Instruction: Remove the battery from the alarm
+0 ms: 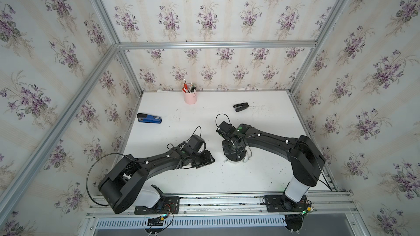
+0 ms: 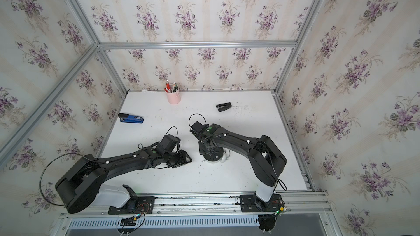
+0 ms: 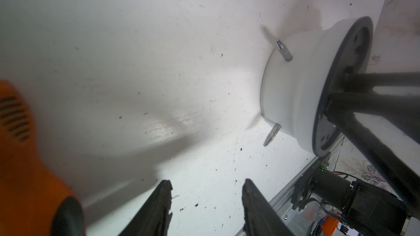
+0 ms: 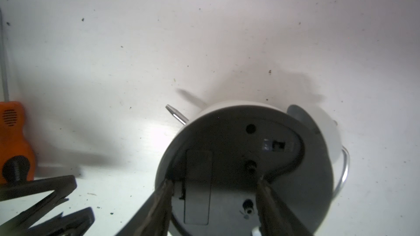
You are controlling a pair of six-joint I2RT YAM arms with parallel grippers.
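Observation:
The white alarm clock (image 1: 239, 159) lies face down right of centre on the table, its dark grey back turned up. On that back, a rectangular battery cover (image 4: 198, 188) sits in place in the right wrist view, so any battery is hidden. My right gripper is open above the back, one fingertip near the cover's left edge and the other over the knobs; nothing is held. Apart from the clock, to its left, my left gripper is partly open and empty, low over the table.
An orange-handled screwdriver (image 4: 17, 135) lies left of the clock. At the back stand a pink pen cup (image 1: 190, 97), a blue stapler (image 1: 149, 118) and a black stapler (image 1: 240, 106). The clock's metal legs (image 3: 272, 135) stick out towards my left gripper.

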